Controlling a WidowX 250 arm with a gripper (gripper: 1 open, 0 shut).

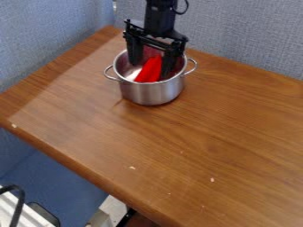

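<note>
A steel pot [151, 91] with two side handles stands on the wooden table [178, 160], toward the back left. Inside it lies a red elongated object [149, 71]. My black gripper [153, 60] is down at the pot's mouth, over the red object, open, with its fingers reaching into the back part of the pot. Whether the fingers touch the object cannot be told.
The front and right of the table are clear. Grey padded walls stand behind and at the left. A white item with a black cable sits off the table at the lower left.
</note>
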